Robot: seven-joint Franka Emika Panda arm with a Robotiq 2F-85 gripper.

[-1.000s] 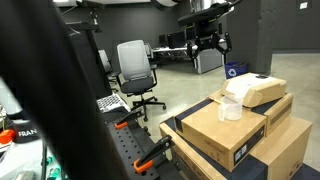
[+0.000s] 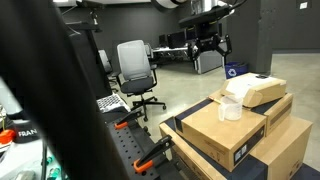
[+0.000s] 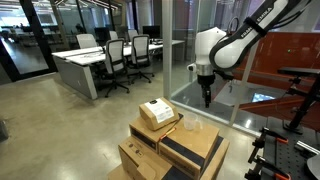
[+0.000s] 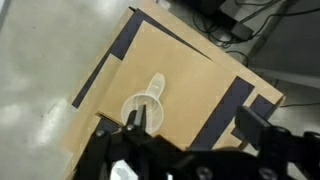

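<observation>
A clear, whitish cup with a handle (image 4: 142,110) rests on top of a brown cardboard box (image 4: 190,88). Exterior view 1 shows the same cup (image 2: 231,107) near the middle of the box top. Above the box hangs my gripper (image 2: 211,52), pointing down with its fingers wide apart and nothing between them. In the wrist view the gripper is open over the box, with the cup lower left, near one finger. A clear gap separates the gripper from the box in exterior view 2.
Beside the box is a smaller tan carton (image 2: 258,90) with a white patch on top. More cardboard boxes (image 2: 285,150) form the stack underneath. An office chair (image 2: 136,70) stands behind on the grey floor. Dark clamps (image 2: 152,155) sit along the table edge.
The gripper hangs in nearly the same place as before. The cup and boxes have not moved.
</observation>
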